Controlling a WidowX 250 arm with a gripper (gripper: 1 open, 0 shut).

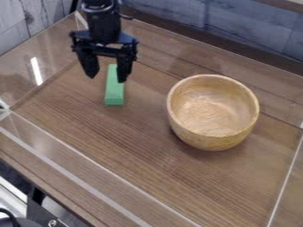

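Observation:
My gripper (104,67) is at the upper left, open, its dark fingers pointing down on either side of the top of a green block (115,89). The block is long and narrow and lies on the wooden table; I cannot tell whether the fingers touch it.
A round wooden bowl (213,112) sits on the right of the table (142,168), apart from the green block. The front and middle of the table are clear. Dark floor shows at the lower left corner.

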